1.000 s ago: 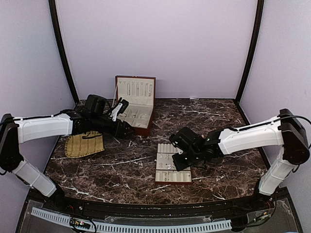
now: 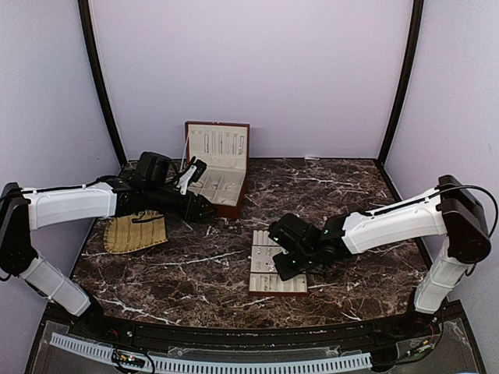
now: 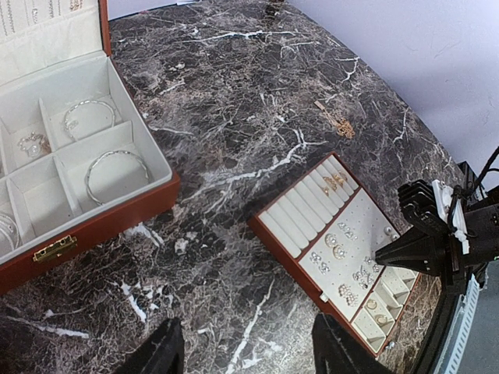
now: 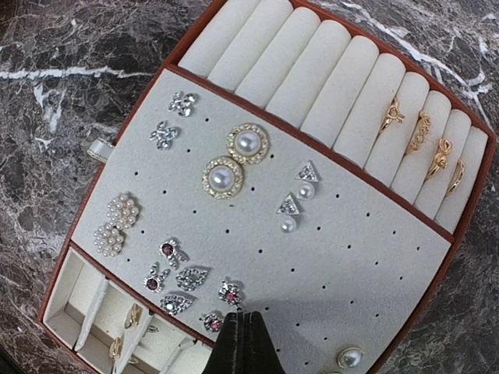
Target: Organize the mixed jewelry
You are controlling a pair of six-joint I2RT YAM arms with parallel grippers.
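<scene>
The jewelry tray point(image 4: 390, 288) holds gold rings point(image 4: 437, 162) in its roll slots, pairs of earrings point(image 4: 221, 178) on the middle board and small pieces in compartments. My right gripper is shut, low over the board beside red-stone silver earrings point(image 4: 229, 293); nothing clearly shows between its fingers. My left gripper stands open above the bare table, left of the tray. The open jewelry box point(image 3: 168, 191) holds bracelets point(image 3: 117, 155) and other pieces in compartments, with chains in its lid.
A yellow woven mat or pouch point(image 2: 132, 234) lies at the left under my left arm. A small gold piece point(image 3: 343, 127) lies on the marble table beyond the tray. The back right of the table point(image 2: 335, 183) is mostly clear.
My right arm has shifted slightly left over the tray since about a second ago. My left arm has not visibly moved.
</scene>
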